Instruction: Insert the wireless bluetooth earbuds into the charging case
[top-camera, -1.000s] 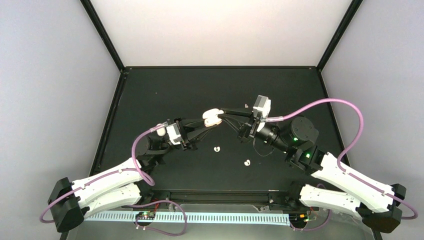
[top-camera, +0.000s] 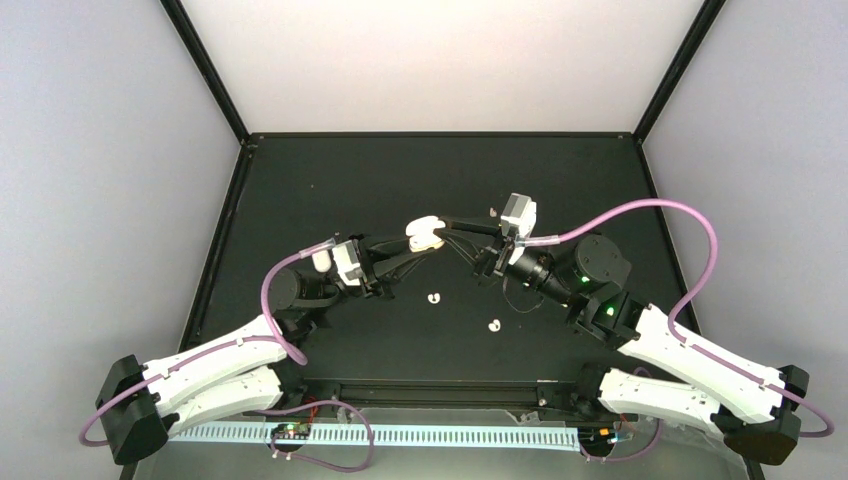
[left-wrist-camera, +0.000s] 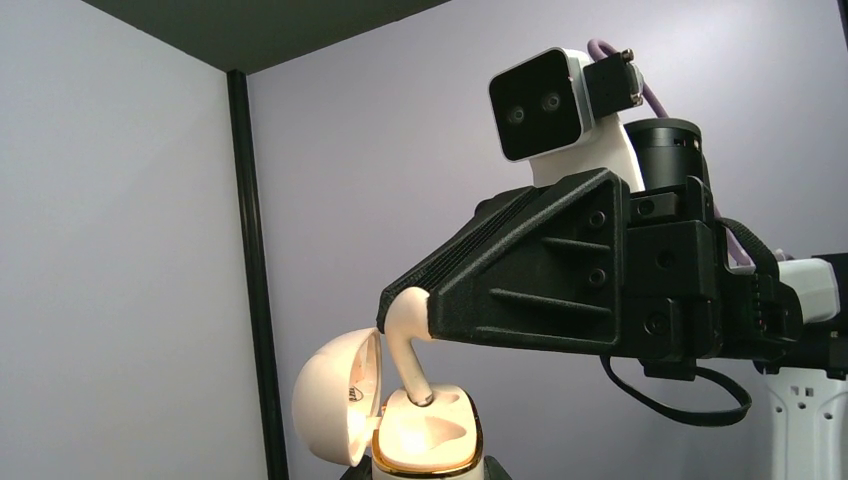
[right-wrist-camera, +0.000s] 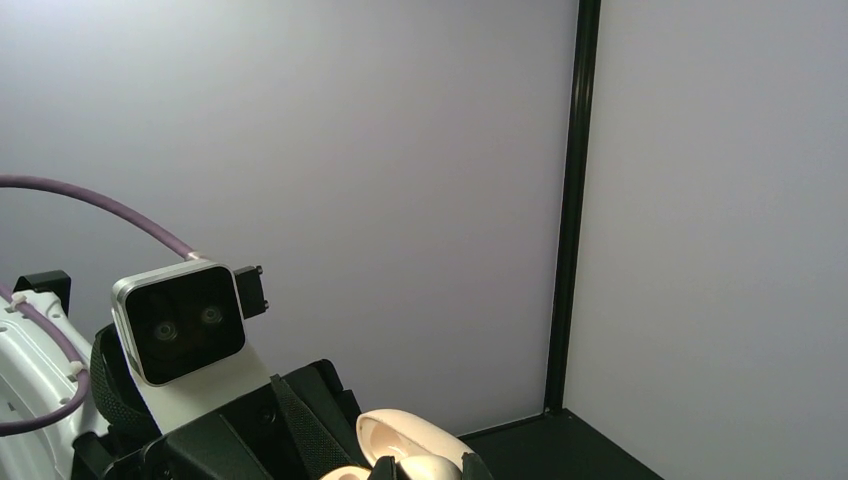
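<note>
The white charging case (top-camera: 424, 240), lid (left-wrist-camera: 325, 395) flipped open, is held up at centre by my left gripper (top-camera: 410, 250), shut on it. My right gripper (top-camera: 445, 232) is shut on a white earbud (left-wrist-camera: 402, 315), whose stem reaches into the case's left slot in the left wrist view; the other slot looks empty. In the right wrist view the open lid (right-wrist-camera: 405, 428) rises behind the earbud's rounded head (right-wrist-camera: 430, 468).
Small white pieces lie on the black mat (top-camera: 340, 180), one below the grippers, with another piece (top-camera: 494, 325) further front and one behind the right arm. The mat's back is mostly clear.
The right arm has shifted very slightly leftward over the last second; the case and left arm look unchanged.
</note>
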